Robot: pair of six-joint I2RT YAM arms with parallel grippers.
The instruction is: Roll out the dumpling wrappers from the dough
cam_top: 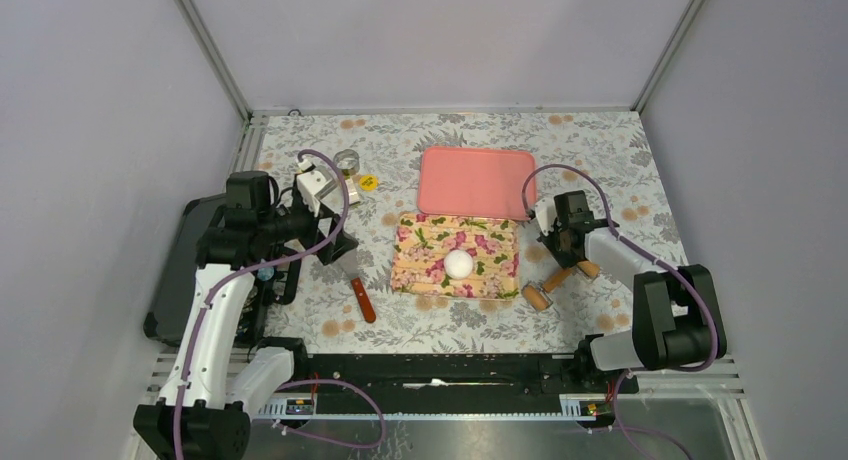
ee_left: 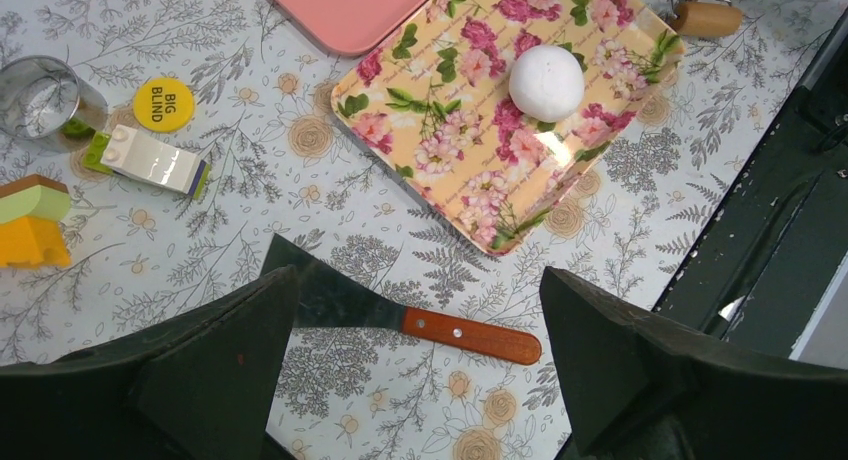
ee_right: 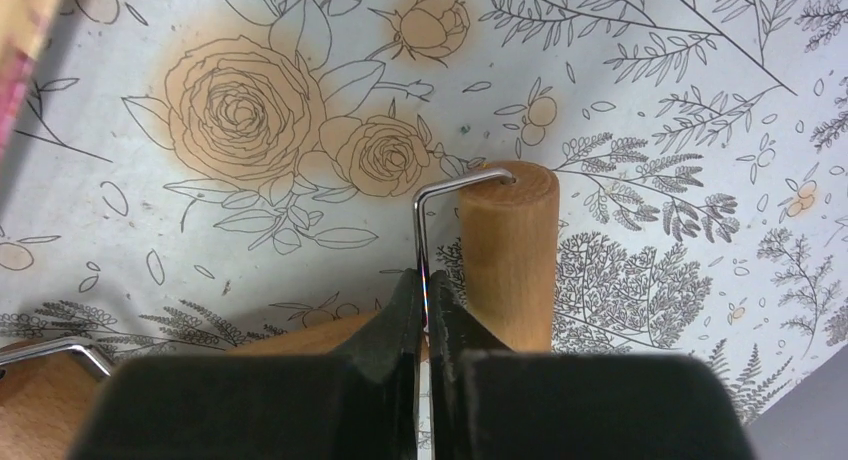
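Note:
A white dough ball (cam_top: 459, 264) sits on the flowered tray (cam_top: 410, 278), also seen in the left wrist view. To the right of the tray lies a wooden two-ended roller (cam_top: 558, 279). Its big head (cam_top: 536, 297) points toward the front and its small head (ee_right: 508, 260) shows beside my right fingers. My right gripper is shut, with the small head's thin metal wire running between its fingertips. Over the scraper (ee_left: 470, 338) at left stands my left gripper, wide open with nothing between its fingers.
A pink board (cam_top: 476, 182) lies behind the tray. Near the left arm are a glass cup (cam_top: 347, 161), a yellow disc (cam_top: 368, 182) and toy blocks (ee_left: 155, 162). Open tablecloth shows at back right.

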